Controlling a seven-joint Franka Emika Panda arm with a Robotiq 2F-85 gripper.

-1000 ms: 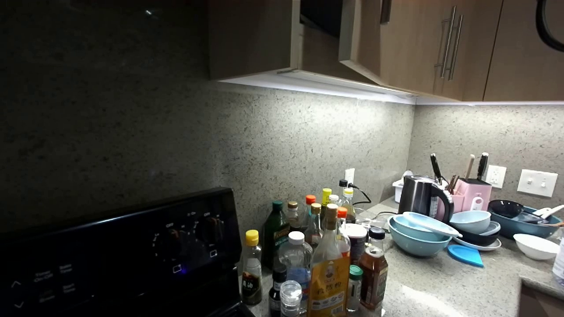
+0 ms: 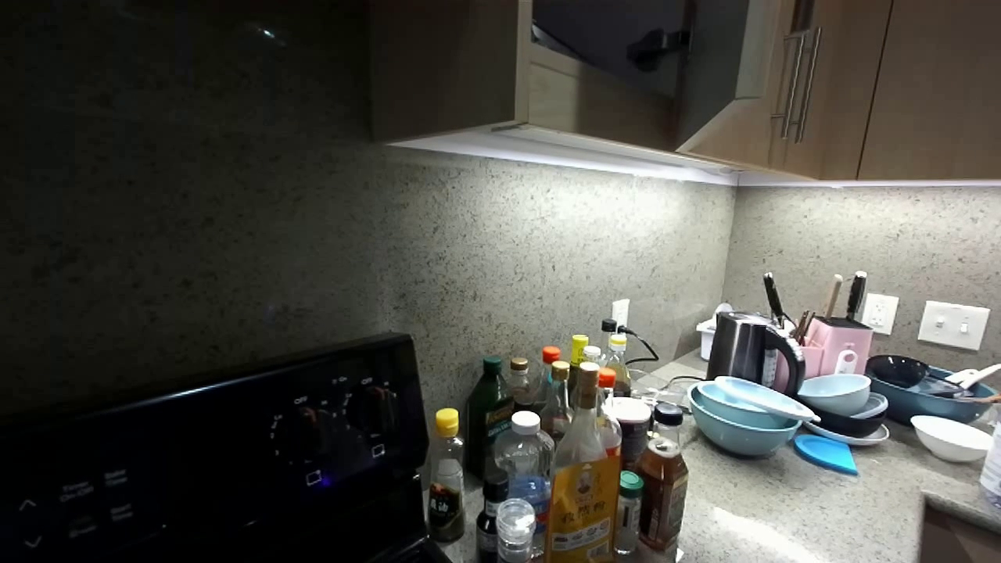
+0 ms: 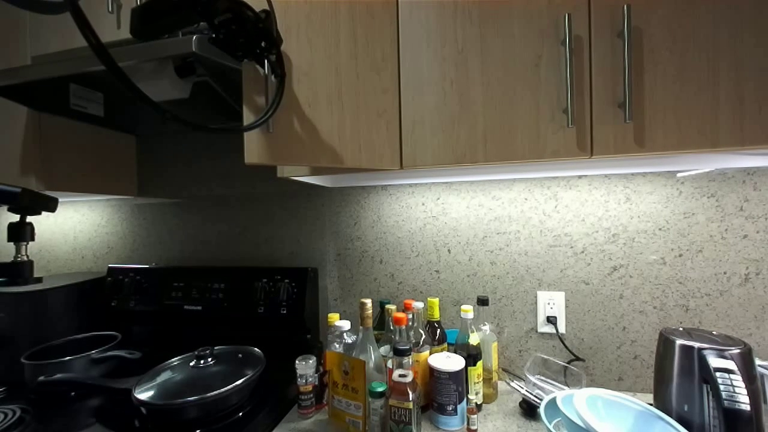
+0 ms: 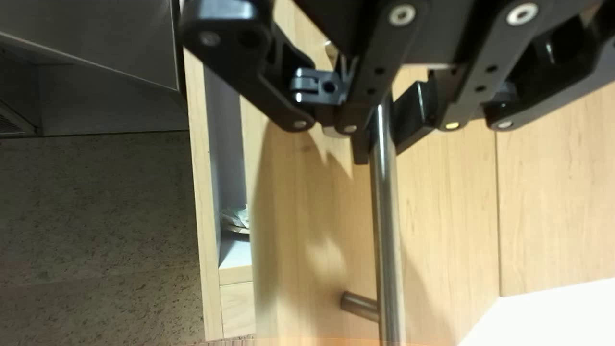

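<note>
A light wood upper cabinet door [image 4: 323, 230] stands ajar in the wrist view, with a dark gap and a bit of shelf showing at its left. My gripper is shut around the door's long metal bar handle [image 4: 387, 219], one finger on each side of the bar. In exterior view 2 the black gripper [image 3: 252, 44] sits at the top of that same door [image 3: 331, 79], partly covering the handle [image 3: 269, 101]. Exterior view 1 shows the door [image 2: 718, 75] swung outward and the dark cabinet opening beside it.
The range hood [image 3: 129, 65] is close to the left of the door. Closed cabinets [image 3: 497, 79] continue to the right. Several bottles [image 3: 367, 353] crowd the counter below, with bowls [image 2: 741, 422] and a kettle [image 2: 746, 352] farther right. A lidded pan [image 3: 205, 378] sits on the stove.
Over the last second the door has swung farther open.
</note>
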